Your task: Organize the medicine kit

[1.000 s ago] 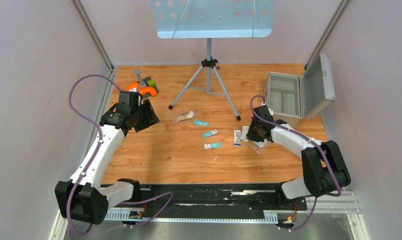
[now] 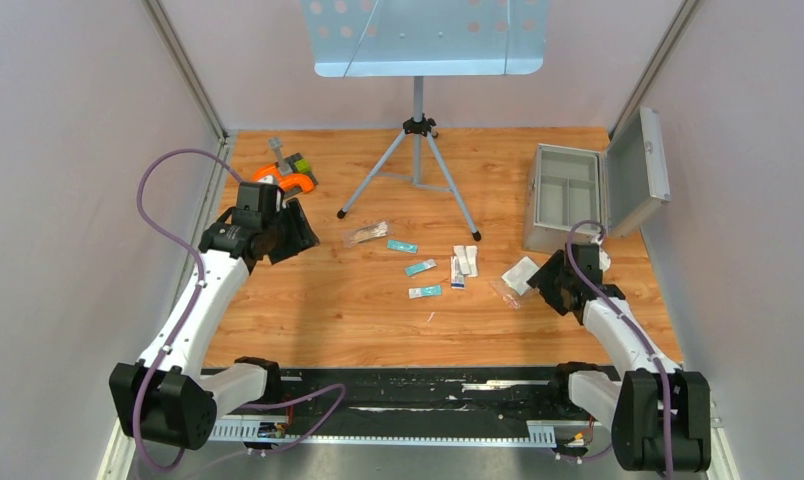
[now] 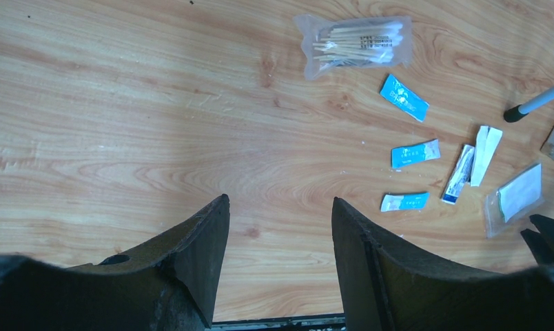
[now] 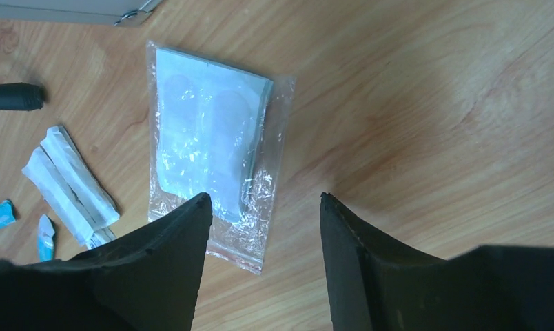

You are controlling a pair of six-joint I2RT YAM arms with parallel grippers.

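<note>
The grey medicine kit stands at the right with its lid open, and its compartments look empty. In front of it, a clear bag with a white pad pack lies flat on the table. My right gripper is open above the table, the bag's near edge by its left finger. Two white strip packets and a blue-white packet lie together left of the bag. Several teal packets and a bag of cotton swabs lie mid-table. Over bare wood at the left, my left gripper stands open and empty.
A light-blue stand's tripod legs reach onto the table between the packets and the kit. An orange and grey object sits at the back left. The front left of the table is bare.
The white strips and the blue-white packet have shifted left, away from the bag. My right gripper moved right, uncovering the bag. The left arm has stayed still.
</note>
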